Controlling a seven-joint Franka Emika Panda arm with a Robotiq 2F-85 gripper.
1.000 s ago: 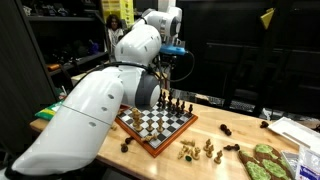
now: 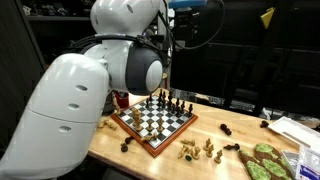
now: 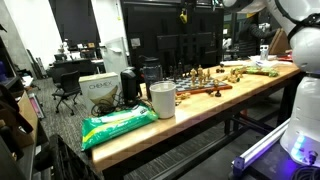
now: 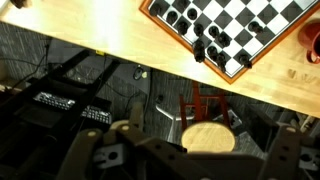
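In the wrist view my gripper is high above the table edge, its dark fingers (image 4: 112,145) spread wide with nothing showing between them. A chessboard (image 4: 255,12) lies below, at the top of that view, with dark pieces (image 4: 212,42) along its near side. From the side, the chessboard (image 2: 165,120) rests on the wooden table, with dark pieces at the far edge and light pieces nearer. Several light pieces (image 2: 209,148) stand off the board to its right. The arm (image 2: 125,50) arches over the board; its fingers are out of that view.
A white tray (image 2: 297,132) and a green-brown mat (image 2: 262,162) occupy the table's right side. A red mug (image 4: 311,38) is beside the board. Near the table's end lie a green bag (image 3: 118,125) and a white cup (image 3: 163,99). A wooden stool (image 4: 208,137) stands below.
The arm's upper part and wrist have risen, mostly leaving the top of exterior view 1. A small yellow shape still shows at upper right. The board and pieces look unchanged.
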